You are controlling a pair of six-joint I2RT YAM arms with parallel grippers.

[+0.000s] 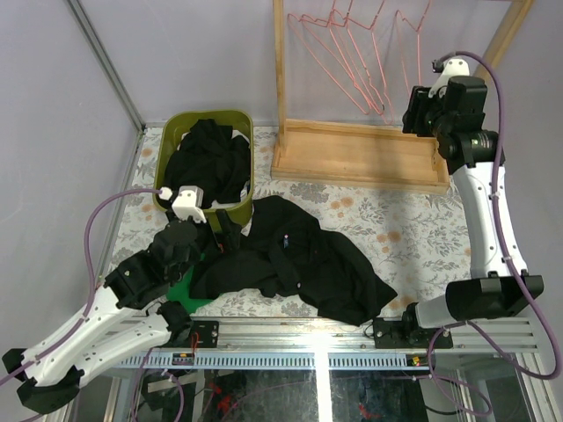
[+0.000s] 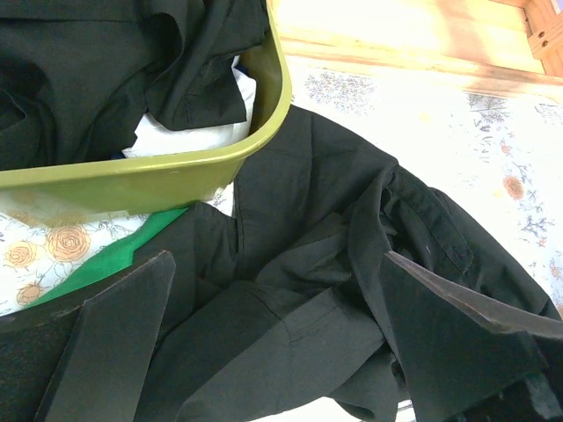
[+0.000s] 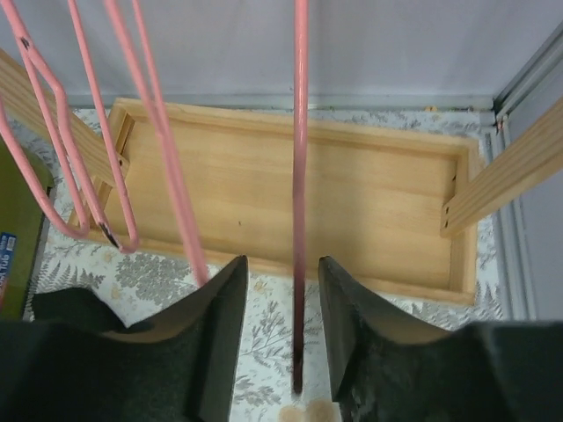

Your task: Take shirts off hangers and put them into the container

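Observation:
The black shirt (image 1: 312,268) lies crumpled on the floral tabletop, off any hanger. My left gripper stands open above it, its fingers (image 2: 110,338) wide apart and no cloth visibly pinched. At the rack on the right, my right gripper is open, one finger (image 3: 230,303) on either side of a pink hanger (image 3: 300,176). That hanger is bare and passes through the gap, with space on both sides. More empty pink hangers (image 1: 356,66) hang to its left.
A green bin (image 1: 163,167) at the back left holds dark clothing (image 1: 211,154) and something white. The wooden rack's base (image 1: 361,154) and posts (image 1: 281,61) stand behind. Clear tabletop (image 1: 413,229) lies right of the shirt. Some green cloth (image 2: 110,259) shows beneath it.

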